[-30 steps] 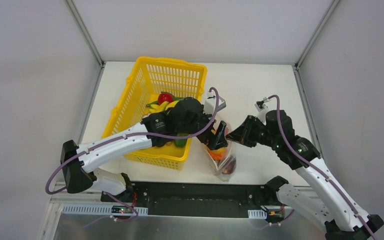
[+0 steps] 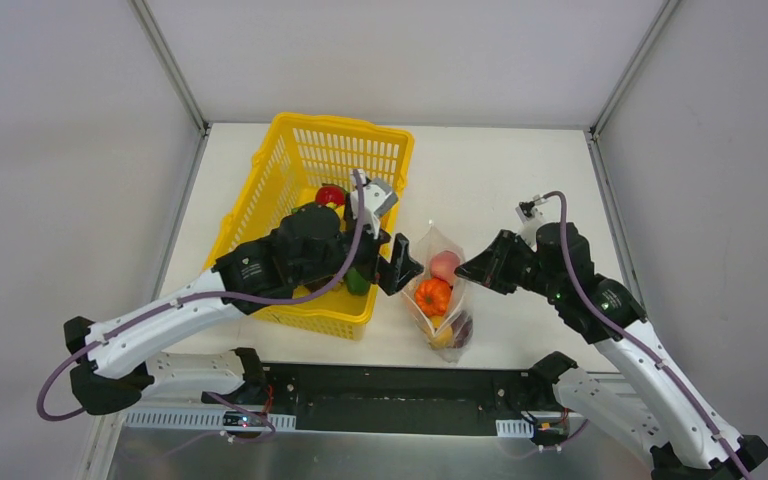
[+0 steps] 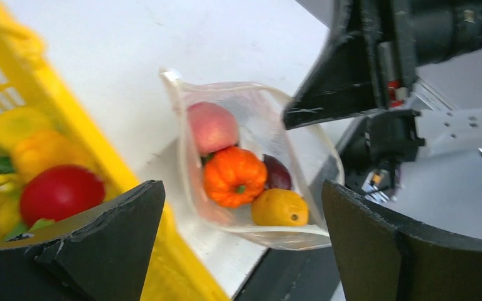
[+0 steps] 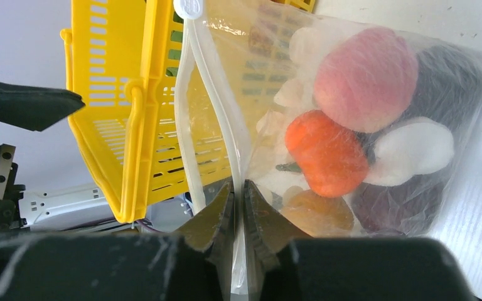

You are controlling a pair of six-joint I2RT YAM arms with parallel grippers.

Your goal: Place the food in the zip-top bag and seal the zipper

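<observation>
The clear zip top bag (image 2: 419,316) stands open with food inside: a pink round item (image 3: 212,127), an orange pepper (image 3: 235,177), a yellow item (image 3: 279,207) and a dark purple one (image 3: 278,172). My left gripper (image 2: 400,262) is open and empty, left of the bag beside the basket rim. My right gripper is shut on the bag's zipper edge, at the bag's right side in the top view.
A yellow basket (image 2: 250,240) holding more produce, including a red round item (image 3: 59,194), fills the table's left part. The table (image 2: 490,170) is clear behind and right of the bag.
My left gripper has moved left, away from over the bag and my right gripper, uncovering the bag's contents. The right arm has shifted very slightly right.
</observation>
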